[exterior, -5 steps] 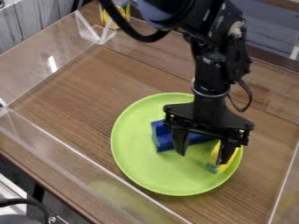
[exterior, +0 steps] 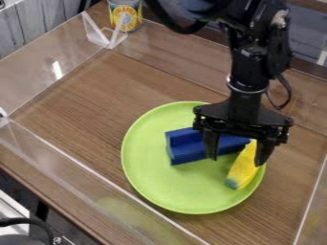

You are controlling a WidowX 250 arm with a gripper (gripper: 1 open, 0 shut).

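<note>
A green plate [exterior: 166, 182] lies on the wooden table. On it are a blue block [exterior: 185, 145] at the left and a yellow object [exterior: 244, 168] with a greenish end at the right. My black gripper [exterior: 238, 134] is open and hangs low over the plate, above the blue block and the yellow object, partly hiding both.
Bare wood [exterior: 90, 105] spreads to the left of the plate, bordered by a clear edge. A can [exterior: 125, 14] stands at the back left. A black cable shows at the bottom left.
The gripper has risen slightly and moved a little toward the back of the table. More of the yellow object shows beneath it.
</note>
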